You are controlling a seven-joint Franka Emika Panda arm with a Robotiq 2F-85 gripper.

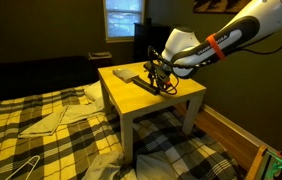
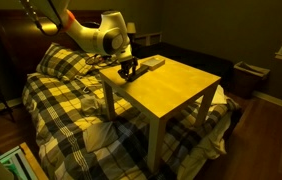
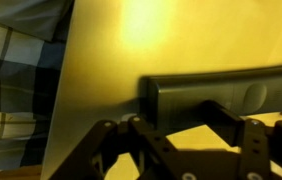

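A long, dark, box-shaped object (image 3: 186,98) lies on the light wooden table (image 3: 111,50), stretching to the right edge of the wrist view. My gripper is at its near side, with the fingers spread apart. Whether they touch the object is hard to tell. Exterior view 1 shows the gripper (image 1: 161,84) low over the tabletop, at one end of the dark object (image 1: 145,85). From the other side, the gripper (image 2: 129,70) is near the table's edge.
A pale flat item (image 1: 126,73) rests on the table behind the dark object. Much of the tabletop (image 2: 176,82) is bare. Around the table spreads a plaid-covered bed (image 1: 46,125) with loose cloths on it.
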